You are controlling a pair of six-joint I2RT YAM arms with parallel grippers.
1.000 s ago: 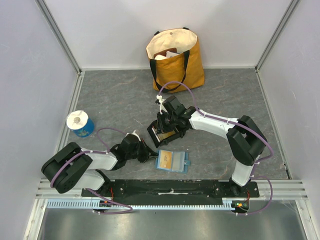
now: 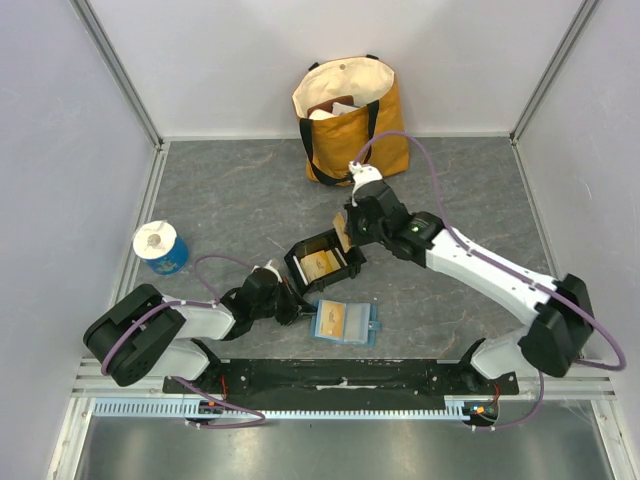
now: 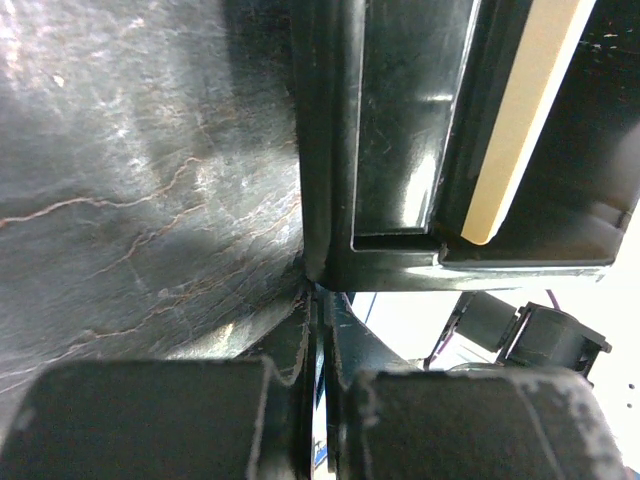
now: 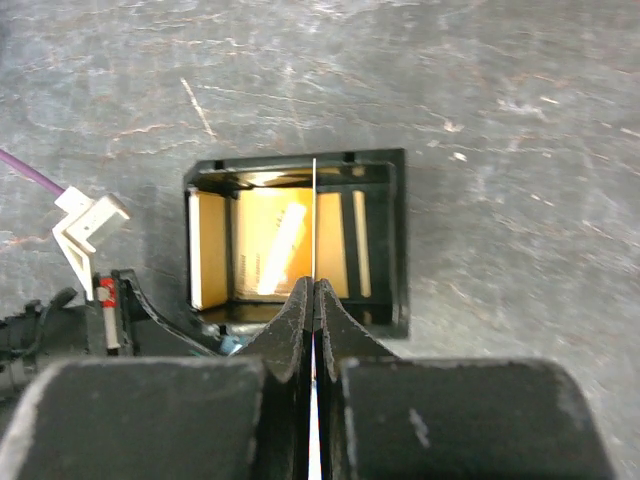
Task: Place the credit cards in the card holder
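My right gripper (image 2: 349, 216) is shut on a thin tan card (image 2: 342, 233), raised over the black tray's (image 2: 356, 262) far right side. In the right wrist view that card (image 4: 314, 215) appears edge-on, a fine upright line above the fingertips. Several tan cards (image 4: 270, 235) lie or lean inside the tray. On the table in front is the clear, blue-edged card holder (image 2: 357, 323), a tan card (image 2: 332, 319) in its left half. My left gripper (image 2: 311, 309) is shut at the holder's left edge; a bluish sliver shows between its fingers. The tray's corner is close by its tips.
A yellow bag (image 2: 342, 136) stands at the back, and a blue-and-white roll (image 2: 161, 247) at the left. Bare table (image 2: 235, 185) lies between them. The two arms reach in from either side of the tray.
My right gripper has moved up and right from inside the tray, carrying a card out. The tray has shifted slightly left. My left arm and the card holder have not moved.
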